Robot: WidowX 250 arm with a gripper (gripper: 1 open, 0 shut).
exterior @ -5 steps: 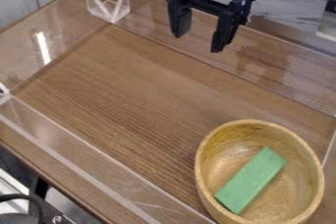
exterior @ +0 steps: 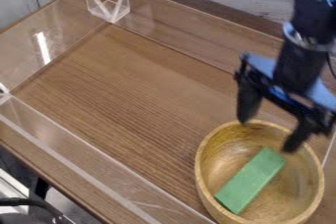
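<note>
A beige round bowl (exterior: 210, 175) sits at the front right of the wooden table, with a green rectangular block (exterior: 250, 180) lying in it. My black gripper (exterior: 270, 108) is low at the right, just above the back of the bowl, its lower parts blurred by motion. Nothing clear shows between its fingers, which appear spread apart.
A clear plastic piece (exterior: 108, 4) stands at the back left. The middle and left of the table are clear. Raised transparent edges run along the left side.
My gripper has moved forward and down from the back of the table to just over the bowl. The bowl and green block have not moved.
</note>
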